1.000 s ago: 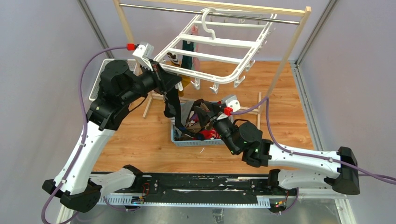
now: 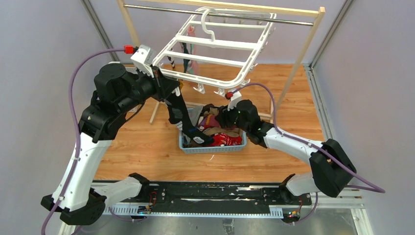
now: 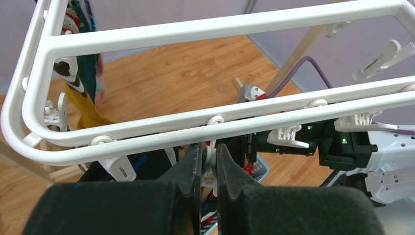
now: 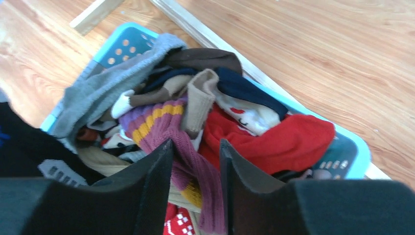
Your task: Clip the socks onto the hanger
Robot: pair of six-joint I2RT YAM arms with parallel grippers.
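The white hanger (image 2: 208,58) hangs from the rail, its clips along the frame. My left gripper is at its front bar, shut on a white clip (image 3: 209,177). A black sock (image 2: 180,115) hangs below that corner, its lower end over the basket; which clip bears its top is hidden. Above the blue basket (image 4: 361,155), my right gripper is part open. A purple-and-yellow striped sock (image 4: 188,154) shows between its fingers, not visibly gripped. Red (image 4: 288,142) and grey (image 4: 117,78) socks lie around it in the basket.
Other socks, among them a pink one (image 2: 191,32) and a mustard one (image 3: 88,107), hang at the hanger's left side. Free clips (image 3: 288,137) line the front bar's right part. Bare wooden floor (image 2: 137,161) surrounds the basket.
My right gripper has moved lower over the basket, its arm swinging round to the right side. The left gripper and the hanger have shifted slightly left. The black sock's lower end hangs more openly over the basket.
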